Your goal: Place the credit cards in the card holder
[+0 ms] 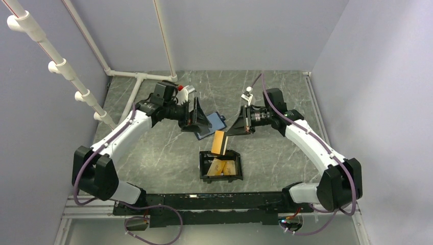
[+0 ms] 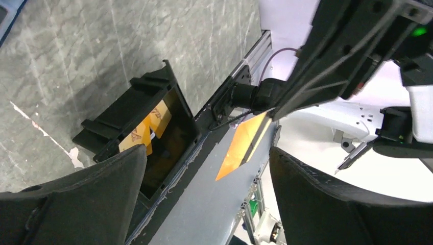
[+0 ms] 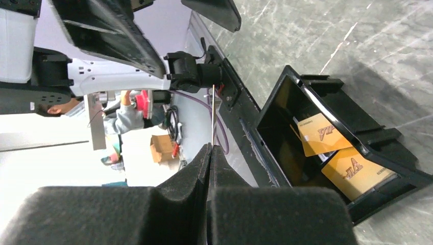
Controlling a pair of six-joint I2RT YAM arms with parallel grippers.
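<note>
One yellow card with a dark stripe (image 1: 219,142) hangs from my right gripper (image 1: 231,131), which is shut on its edge. From the right wrist the card appears edge-on as a thin upright line, and the left wrist view shows its striped face. My left gripper (image 1: 203,121) stands open, apart from the card, over the blue, flat card holder (image 1: 218,120) and partly covering it. Two more yellow cards, one (image 3: 319,132) and another beside it (image 3: 355,173), lie in the black box (image 1: 221,178).
The box stands near the table's front edge, in front of both grippers. My left arm hides the front left of the table. Bare grey tabletop (image 1: 270,163) lies to the right of the box, with white pipes (image 1: 134,97) at the left.
</note>
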